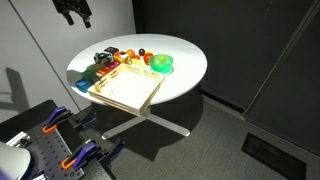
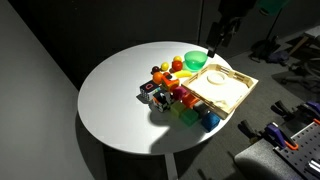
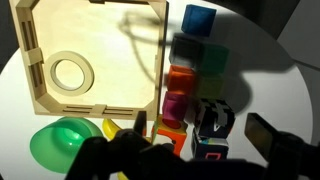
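Note:
High above the table, my gripper [image 1: 79, 22] stands open with nothing between its fingers. In the wrist view the gripper has its fingertips wide apart, over the cluster of blocks. Below them lie a black-and-white cube [image 3: 213, 118], a magenta block [image 3: 175, 107], an orange-red block [image 3: 181, 80] and a blue block [image 3: 198, 20]. A shallow wooden tray [image 3: 99, 110] borders the blocks and holds a pale ring [image 3: 72, 71]. Beside the tray sits a green bowl [image 3: 62, 144]. The fingers hide part of the things beneath.
The white round table [image 2: 110, 100] has a broad clear area away from the cluster. Small red, orange and yellow items, such as a yellow one [image 2: 183, 74], lie between blocks and bowl. The tray [image 1: 125, 106] reaches the table edge nearest the robot base.

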